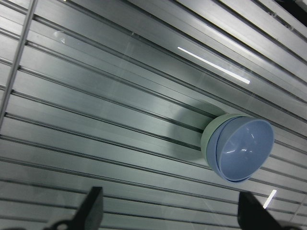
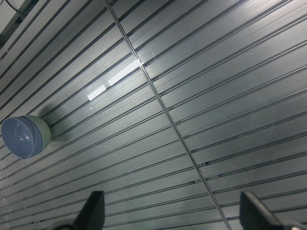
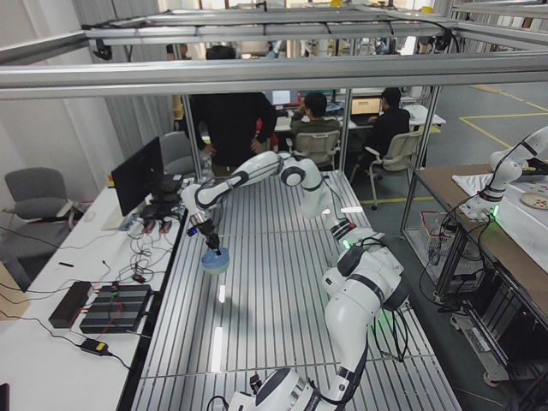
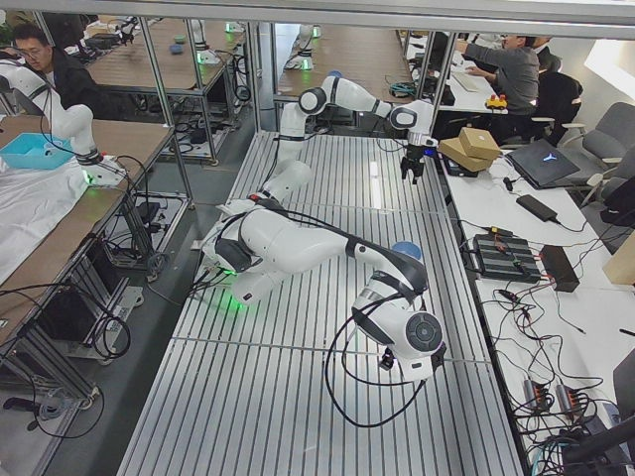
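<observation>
A stack of round bowls, blue (image 1: 244, 148) inside pale green (image 1: 211, 134), rests on the slatted metal table, right of centre in the left wrist view and at the left edge (image 2: 19, 136) in the right wrist view. My left gripper and right gripper are open, fingers wide apart with bare table between them. In the camera left view, the far arm's dark gripper is just above the bowls (image 3: 215, 264); the near arm's end is at the bottom, partly hidden.
The slatted table (image 4: 248, 397) is otherwise largely clear. A white side desk (image 3: 34, 368) with electronics and cables borders it. Metal frame posts and beams surround the workspace; loose cables hang from the near arm.
</observation>
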